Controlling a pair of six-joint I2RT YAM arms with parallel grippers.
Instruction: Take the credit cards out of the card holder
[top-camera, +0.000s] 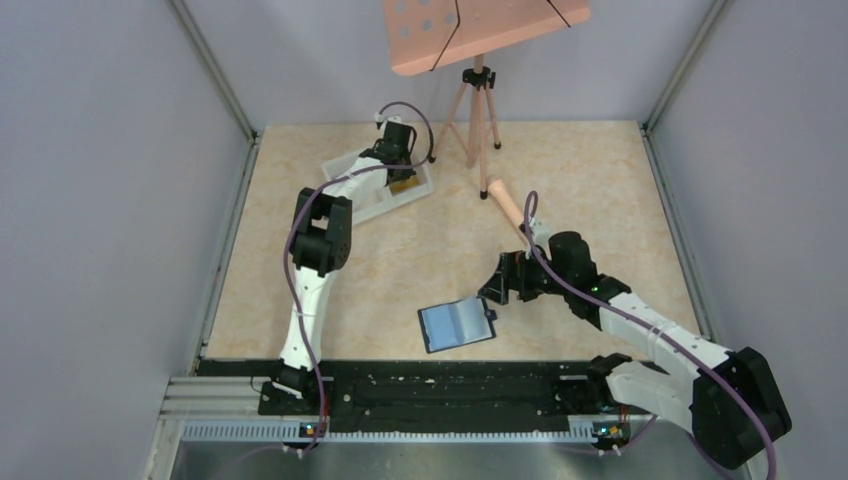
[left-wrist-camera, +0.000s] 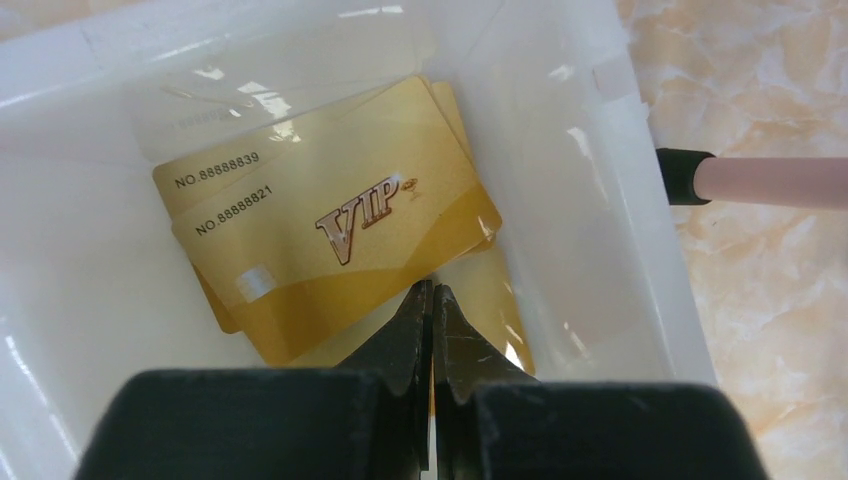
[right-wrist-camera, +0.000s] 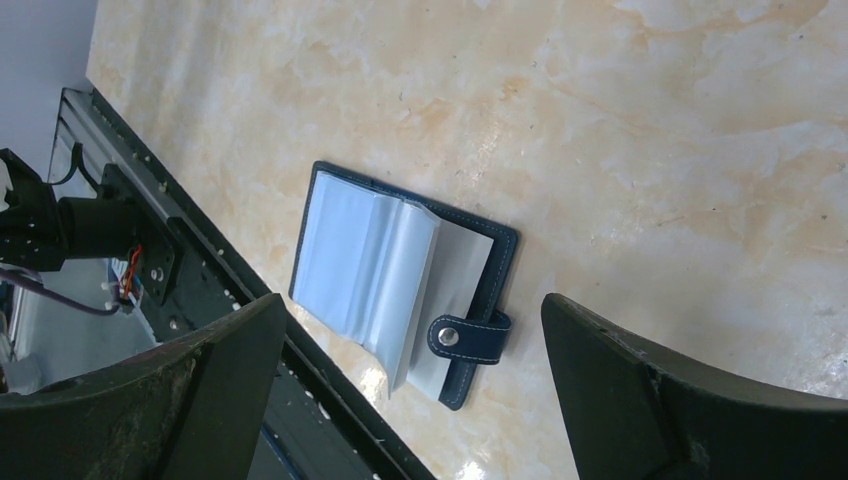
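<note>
My left gripper is shut over the white bin (left-wrist-camera: 60, 200), and nothing shows between its fingertips. Just beyond the fingertips, several gold VIP cards (left-wrist-camera: 340, 215) lie overlapping in one compartment. Another gold card (left-wrist-camera: 495, 300) lies partly beneath them and under the gripper. The dark blue card holder (right-wrist-camera: 497, 270) lies unfolded on the table with its pale blue sleeves (right-wrist-camera: 365, 255) up and its snap strap (right-wrist-camera: 470, 338) at one side; no card shows in it. My right gripper hangs open above the holder, its fingers wide apart with nothing held.
Behind the bin and to its right stands a pink tripod (top-camera: 476, 130), one foot close to the bin's side. A pink tube-like piece (top-camera: 505, 202) lies on the table near the right arm. The table's middle is clear.
</note>
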